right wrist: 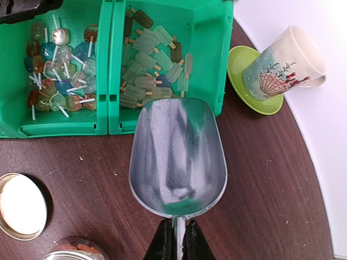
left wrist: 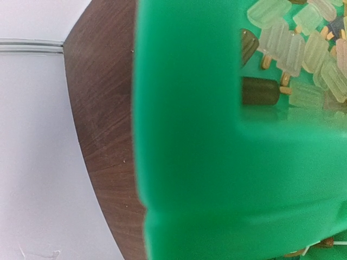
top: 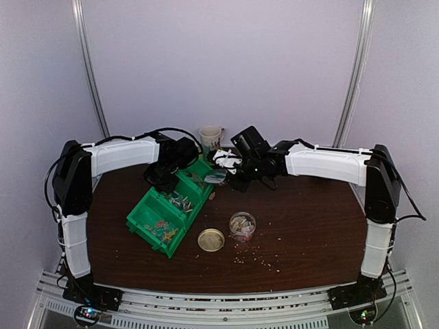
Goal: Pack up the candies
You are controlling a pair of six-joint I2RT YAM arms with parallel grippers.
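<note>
A green three-compartment bin (top: 188, 216) stands left of centre, holding candies sorted by kind. Its middle compartment has lollipops (right wrist: 59, 73); popsicle-shaped candies (right wrist: 146, 59) lie in the far one. My left gripper (top: 164, 184) is at the bin's left edge, shut on its green wall (left wrist: 190, 108), though the fingertips are hidden. My right gripper is shut on the handle of a metal scoop (right wrist: 179, 157). The scoop appears empty and is above the table by the far compartment's near wall. A clear jar (top: 242, 226) contains some candies, its gold lid (top: 211, 240) lying beside it.
A mug (right wrist: 287, 62) on a green saucer (right wrist: 252, 78) stands just beyond the bin's far end. Small crumbs (top: 255, 257) are scattered in front of the jar. The table's right side is clear.
</note>
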